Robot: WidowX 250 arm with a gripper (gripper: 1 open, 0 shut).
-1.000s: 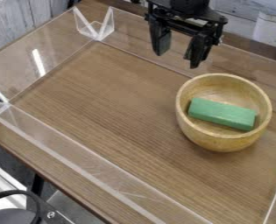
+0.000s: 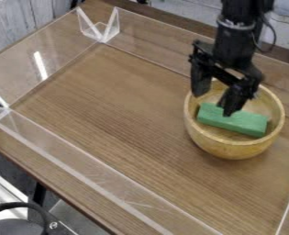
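Observation:
A tan bowl (image 2: pixel 220 141) sits at the right of the wooden table, holding a green block (image 2: pixel 232 119). My black gripper (image 2: pixel 220 89) reaches down from the top right over the back of the bowl, its fingers open above and behind the block. I see nothing held between them.
Bare wooden table (image 2: pixel 92 110) fills the left and front, with free room there. A small clear angular object (image 2: pixel 97 27) stands at the back left. A black rounded item (image 2: pixel 12 220) is at the front-left corner.
My gripper has come down and toward the front, from behind the bowl to over it. The bowl and green block look unmoved.

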